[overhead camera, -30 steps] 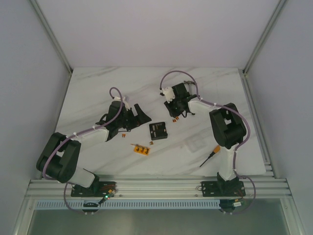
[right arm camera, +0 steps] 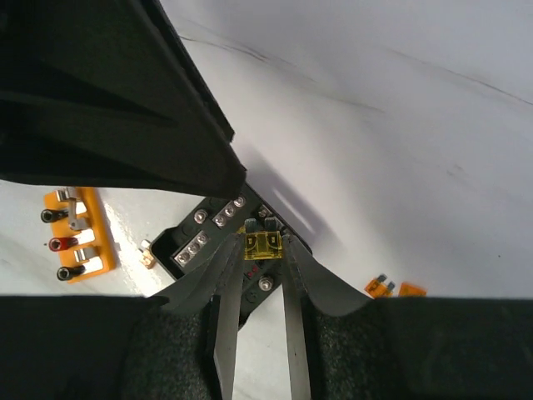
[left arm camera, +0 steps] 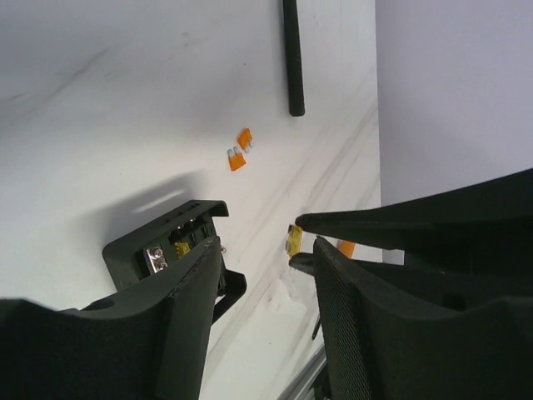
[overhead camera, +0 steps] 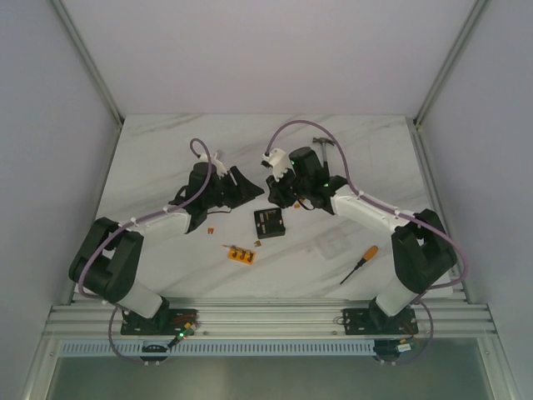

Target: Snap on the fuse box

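Note:
The black fuse box base [overhead camera: 269, 222] lies mid-table, also seen as a dark housing [left arm camera: 133, 260] with metal terminals in the left wrist view. My right gripper [overhead camera: 281, 192] is raised just above and behind it; a small yellow fuse piece [right arm camera: 263, 244] shows at its fingertips, over the base in the right wrist view. My left gripper [overhead camera: 244, 190] hangs above and left of the base, its fingers part open, with nothing clearly between them.
An orange terminal block [overhead camera: 241, 255], small orange pieces [left arm camera: 236, 160], a screwdriver [overhead camera: 366, 258], a hammer [overhead camera: 324, 146] and a clear tray [overhead camera: 333, 244] lie around. The table's left part is fairly clear.
My right gripper has risen and moved left toward the fuse box base with the yellow piece. My left gripper has lifted, its fingers changing angle.

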